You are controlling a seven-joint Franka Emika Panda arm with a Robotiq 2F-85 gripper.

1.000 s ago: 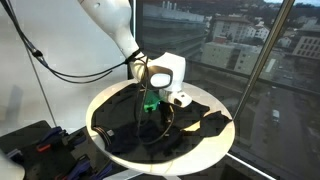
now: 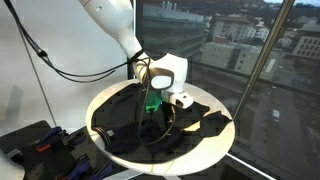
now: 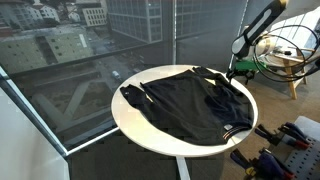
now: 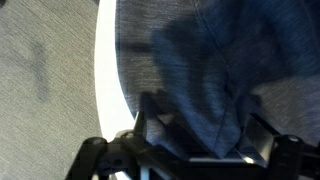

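A dark cloth, seemingly a garment (image 3: 190, 108), lies spread and wrinkled over the white round table (image 2: 205, 153). From close by, the wrist view shows the dark blue fabric (image 4: 195, 60) with seam lines and folds, near the table's white rim. My gripper is open at the bottom of that view, fingers wide apart over the cloth; nothing is visibly gripped. Whether the fingertips touch the fabric is hard to tell. In exterior view 1, the white arm (image 2: 168, 72) with its green patch hides part of the cloth.
Beige floor (image 4: 45, 90) lies beyond the table edge beside the gripper. Large windows (image 3: 100, 60) stand behind the table. Bare white tabletop shows around the cloth. Black cables (image 2: 75, 75) hang from the arm.
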